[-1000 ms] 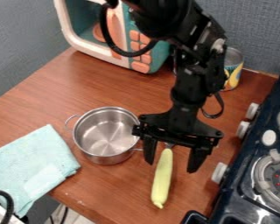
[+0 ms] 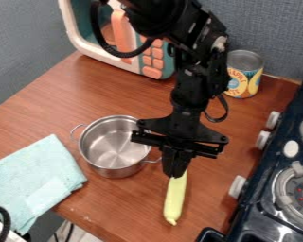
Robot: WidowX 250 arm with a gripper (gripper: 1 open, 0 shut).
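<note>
My gripper [image 2: 177, 151] hangs low over the wooden counter, right beside the steel pot. Its fingers are close together at the upper end of a pale yellow corn cob [image 2: 174, 199], which lies lengthwise on the counter; whether they grip it is hard to tell, as the dark gripper hides that end. The pot [image 2: 111, 159] stands to the left of the gripper.
A light blue towel [image 2: 27, 178] lies at the left front. A black stove [image 2: 287, 198] fills the right edge. A can [image 2: 242, 76] and a toy microwave [image 2: 91, 33] stand at the back. The counter's middle-left back is clear.
The gripper's fingers have drawn closer together over the cob's upper end, and the wrist has shifted slightly. The pot and cob look nearly unmoved.
</note>
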